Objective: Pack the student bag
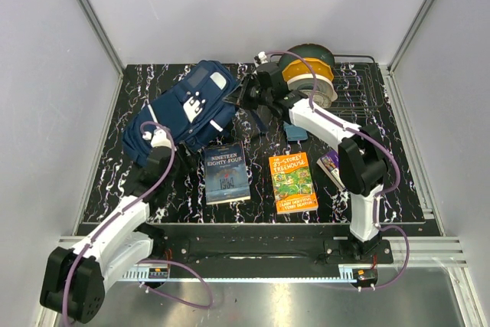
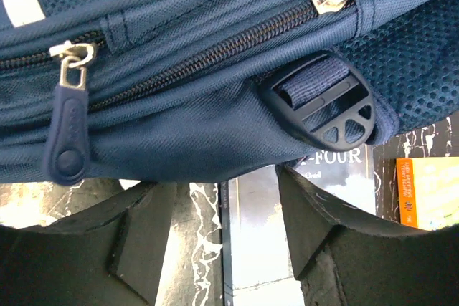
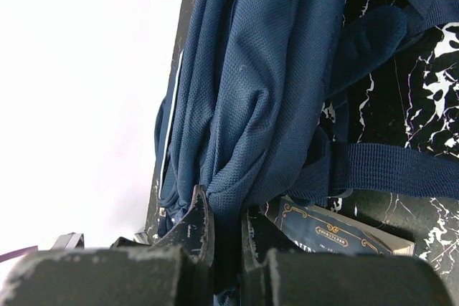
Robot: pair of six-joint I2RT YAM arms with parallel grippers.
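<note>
The dark blue student bag [image 1: 184, 109] lies slanted across the back left, white patches facing up. My right gripper is shut on a fold of the bag's fabric at its right end; in the top view this right gripper [image 1: 236, 98] reaches in from the right. At the bag's front edge, my left gripper [image 1: 186, 157] stands part open. In the left wrist view, the bag's zips and black buckle [image 2: 323, 102] hang just beyond the left gripper, with no fabric clearly between its fingers. The Nineteen Eighty-Four book [image 1: 227, 174] and orange Treehouse book [image 1: 292, 182] lie flat.
A rack [image 1: 356, 86] with bowls and plates [image 1: 310, 70] stands at the back right. A small blue book [image 1: 295, 132] lies in front of it, and a purple book [image 1: 331, 168] is partly under my right arm. Counter between the two larger books is bare.
</note>
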